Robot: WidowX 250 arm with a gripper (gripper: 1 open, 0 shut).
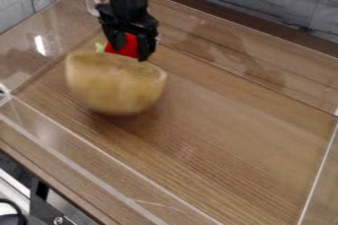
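My gripper (126, 34) is at the upper middle, open, lowered over a red object (122, 45), which sits just behind a tan bowl (111, 89). The bowl looks blurred, so what it holds cannot be made out. A small pale green piece shows at the left of the red object, partly hidden.
The wooden table (224, 130) has wide free room to the right and front. A raised rim runs along its back right, and the left edge is near the bowl.
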